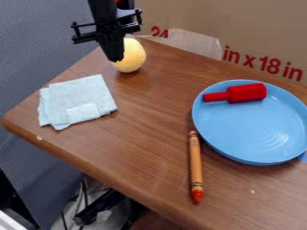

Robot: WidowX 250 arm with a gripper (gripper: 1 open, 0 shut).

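My black gripper [114,49] hangs at the upper left, its lower tips just left of and partly over a pale yellow ball [129,59] on the wooden table. Whether it is open or shut is not clear. A folded light-blue cloth [75,101] lies on the left of the table. A blue plate [247,135] on the right holds a red rolling-pin-like object [241,93]. An orange crayon-like stick [196,164] with a red tip lies below the plate's left side.
A cardboard box [240,31] stands behind the table. The table's left edge drops to a grey floor. The middle of the wooden table [150,135] is clear.
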